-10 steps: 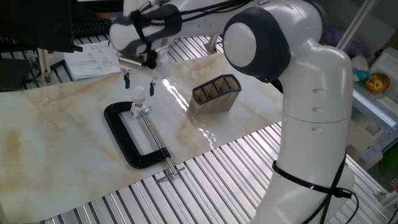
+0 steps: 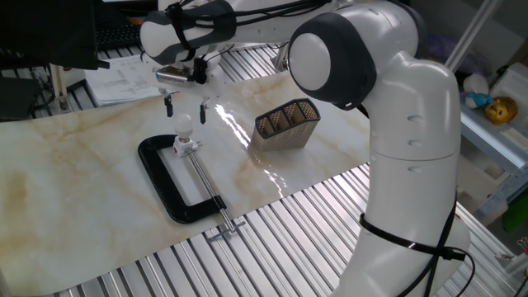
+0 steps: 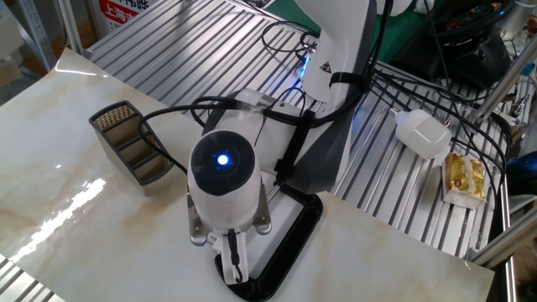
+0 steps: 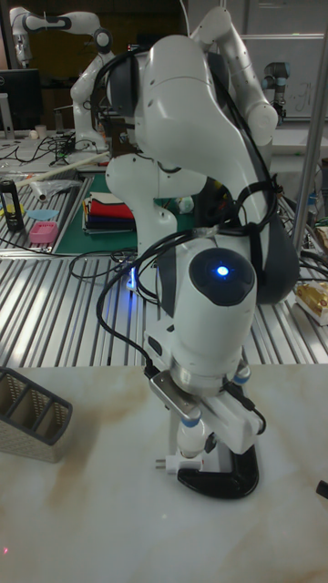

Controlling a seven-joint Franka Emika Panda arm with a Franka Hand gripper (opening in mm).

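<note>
A white bulb (image 2: 184, 125) stands upright in a small white socket (image 2: 182, 146). The socket is held at one end of a black C-clamp (image 2: 157, 183) that lies on the marbled sheet. My gripper (image 2: 186, 110) points down over the bulb, open, its two dark fingertips apart with nothing between them. In exterior view 1 the tips appear slightly above the bulb's top; how far apart they are in depth is hard to judge. From exterior view 2 the hand hides the bulb. In exterior view 3 the socket (image 4: 179, 465) and its prongs show under the hand, beside the clamp (image 4: 221, 483).
A light tan mesh organiser (image 2: 286, 125) with a dark rim and several compartments stands on the sheet to one side. On the slatted metal table near the arm's base lie a larger white bulb (image 3: 422, 134) and a gold-and-white box (image 3: 464, 179). The marbled sheet (image 2: 74, 190) is otherwise mostly bare.
The arm's forearm and wrist have shifted slightly left in exterior view 1, while the fingertips have barely moved and stay apart. Bulb, clamp and organiser have not moved.
</note>
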